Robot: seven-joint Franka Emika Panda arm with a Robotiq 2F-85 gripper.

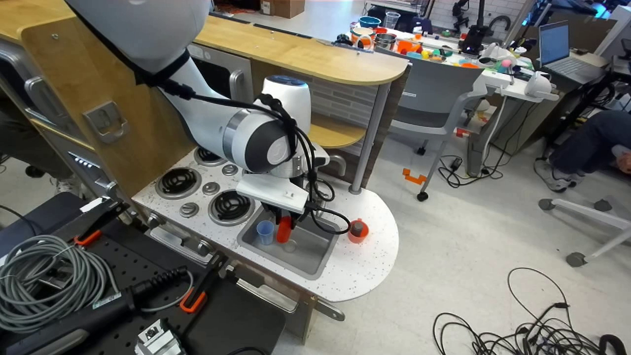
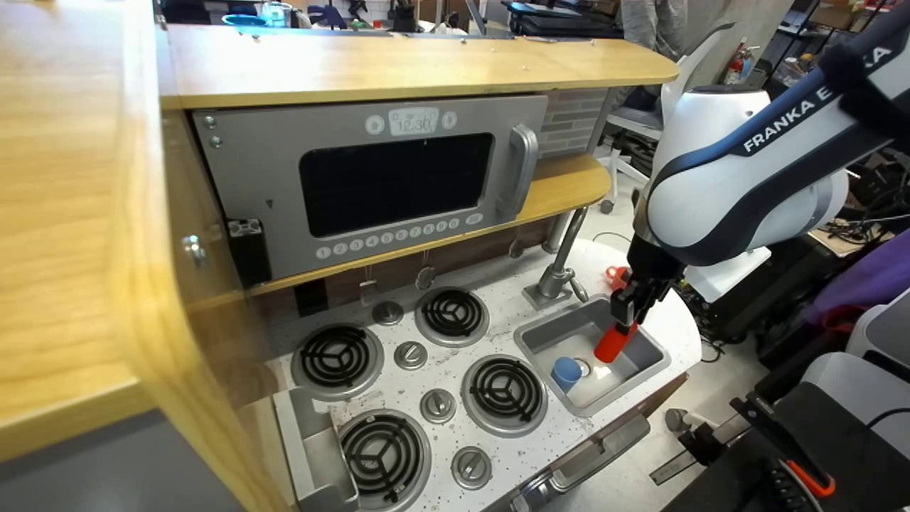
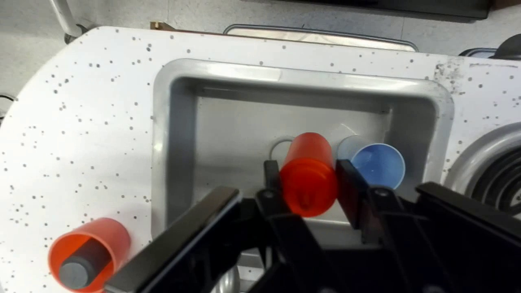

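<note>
My gripper is shut on a red cup [image 3: 308, 188], one finger on either side of it. In exterior view 2 the red cup [image 2: 613, 342] hangs tilted over the grey sink [image 2: 552, 319], beneath my gripper [image 2: 631, 308]. A blue cup [image 3: 378, 163] is in the sink, just beside the held cup in the wrist view. Exterior view 1 has the blue cup [image 1: 265, 232] to the left of the red one [image 1: 284, 230]. How far the red cup is above the sink floor is hard to tell.
On the counter beside the sink stands another red cup [image 3: 119, 237] with a dark grey object [image 3: 82, 266] inside. A faucet [image 2: 554, 286] rises behind the sink. Stove burners [image 2: 505, 394] and knobs lie on the other side. The shelf [image 2: 563, 189] overhangs the counter's back.
</note>
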